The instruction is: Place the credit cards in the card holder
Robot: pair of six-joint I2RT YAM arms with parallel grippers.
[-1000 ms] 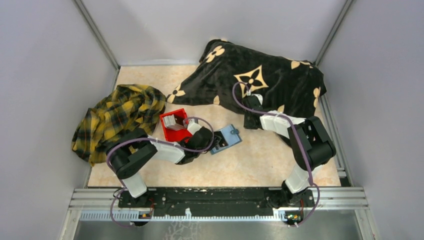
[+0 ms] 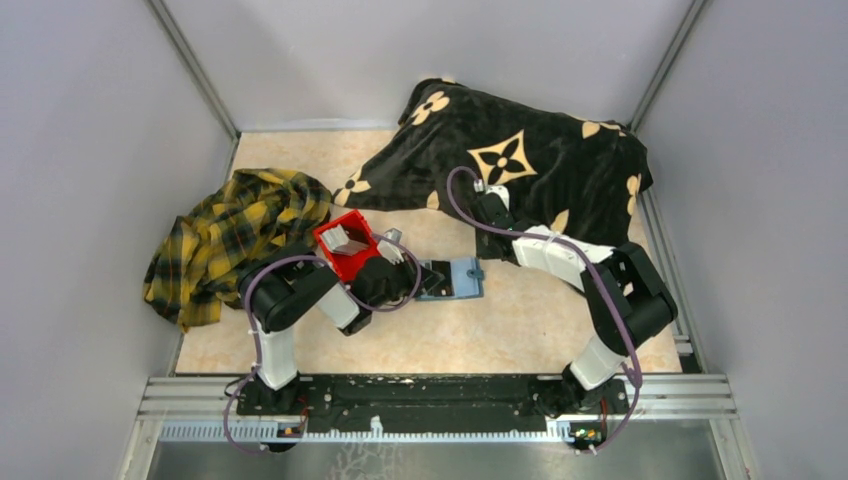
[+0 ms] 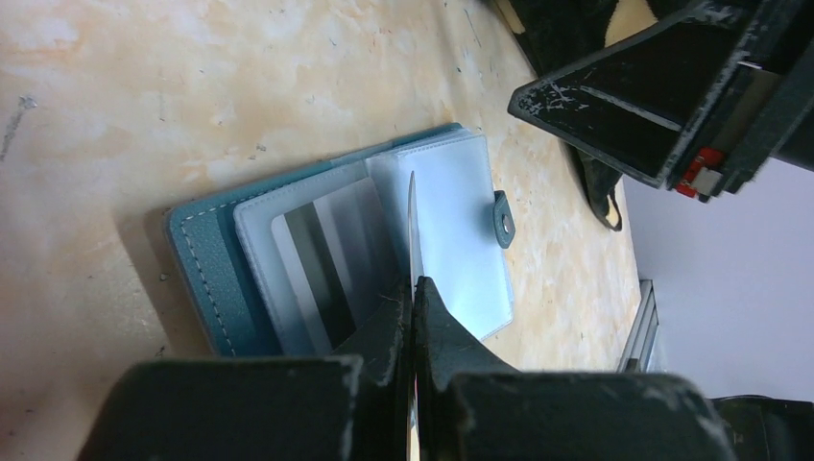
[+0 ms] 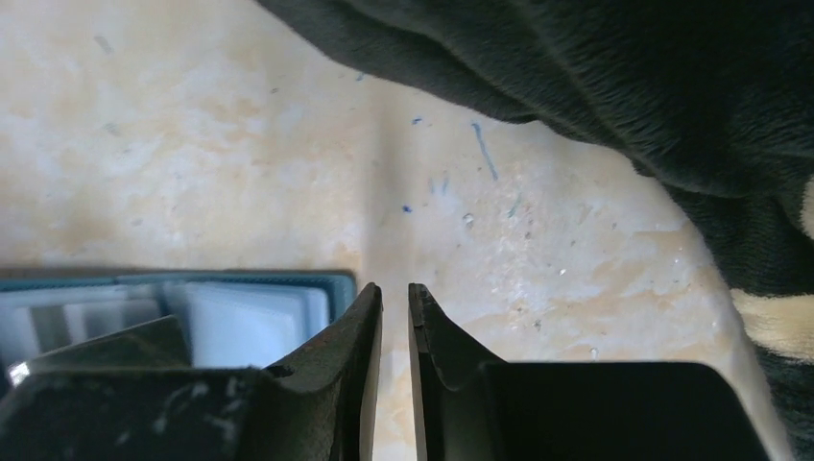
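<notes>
The open blue card holder (image 2: 463,278) lies at the table's middle. A striped card (image 3: 299,259) shows in one of its sleeves in the left wrist view. My left gripper is shut at the holder, its tips over the sleeves at a thin upright edge; whether it pinches that edge is unclear. My right gripper is part open just beyond the holder's end, nothing between its fingers. Several white cards (image 2: 343,240) lie in a red box (image 2: 355,258) left of the holder.
A plaid cloth (image 2: 215,235) covers the left of the table and a black patterned blanket (image 2: 540,140) the back right. Bare table lies in front of the holder.
The holder has swung round to lie nearly square to the table. My left arm has shifted, and my right gripper has moved a little leftward.
</notes>
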